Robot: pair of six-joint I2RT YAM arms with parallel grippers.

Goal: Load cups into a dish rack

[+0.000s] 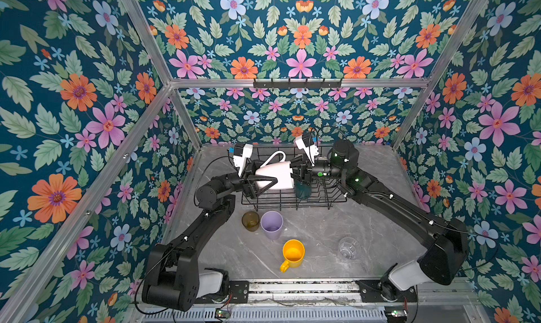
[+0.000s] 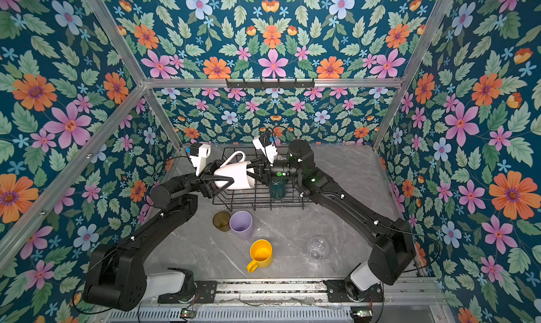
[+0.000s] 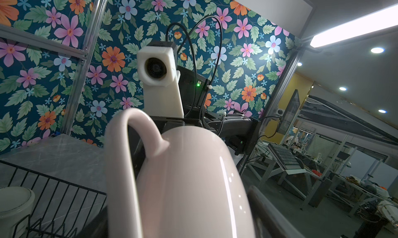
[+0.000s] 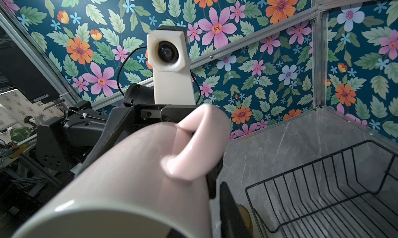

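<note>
A white mug [image 1: 274, 176] hangs sideways over the black wire dish rack [image 2: 265, 205], between my two grippers, its handle upward. My left gripper [image 1: 260, 182] is around the mug from the left; how far its fingers stand apart is hard to tell. My right gripper [image 1: 296, 168] reaches the mug's right end, fingers largely hidden by it. A dark teal cup [image 2: 277, 190] stands in the rack. On the table in front are an olive cup [image 1: 250, 221], a purple cup [image 1: 272, 224], a yellow mug [image 1: 293, 254] and a clear glass [image 1: 347, 248].
The grey table [image 1: 377, 221] has bare room at the sides. Flowered walls enclose it on the sides and back, and both arms reach in low over the rack.
</note>
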